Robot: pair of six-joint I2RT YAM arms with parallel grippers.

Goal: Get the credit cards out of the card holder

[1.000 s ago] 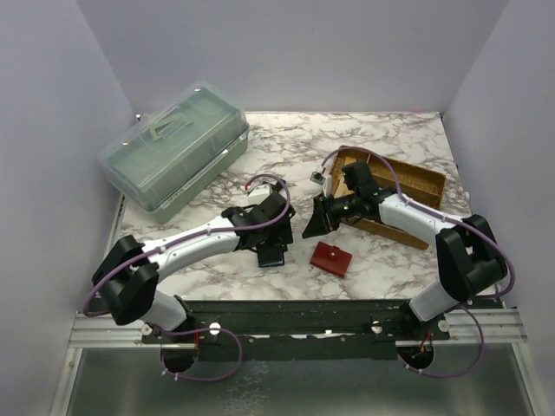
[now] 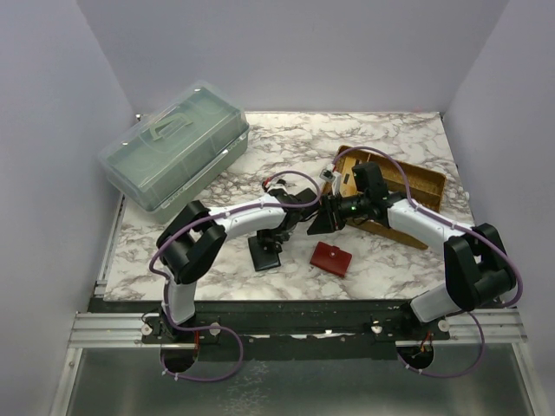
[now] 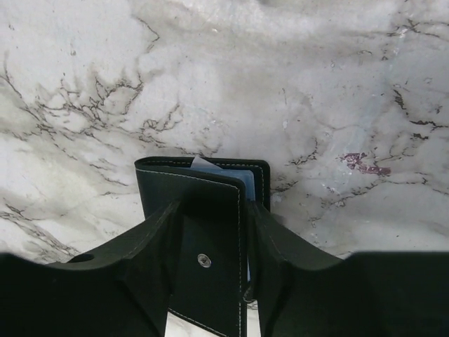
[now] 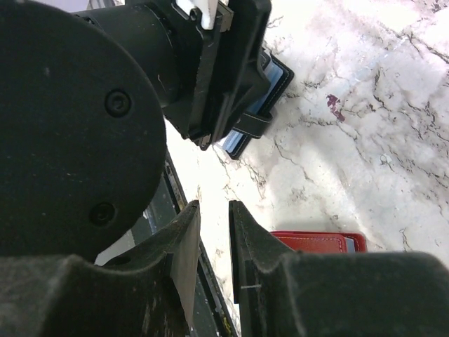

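Observation:
A black card holder [image 3: 203, 239] lies on the marble table with blue and white cards [image 3: 221, 167] showing at its opening. My left gripper is over it, fingers part open and apart at the holder's sides; whether they touch it I cannot tell. My right gripper hangs in the air with a gap between its fingertips, near a red card holder [image 2: 331, 257] that lies to the right of the black one. In the right wrist view the left arm partly hides the black holder.
A closed translucent green case [image 2: 173, 147] stands at the back left. An open brown box [image 2: 416, 182] sits at the back right behind my right arm. The table's front edge [image 2: 295, 305] is close to both holders.
My left arm has shifted, its gripper now down over the black holder, which sits slightly further left and forward. The right arm has moved slightly.

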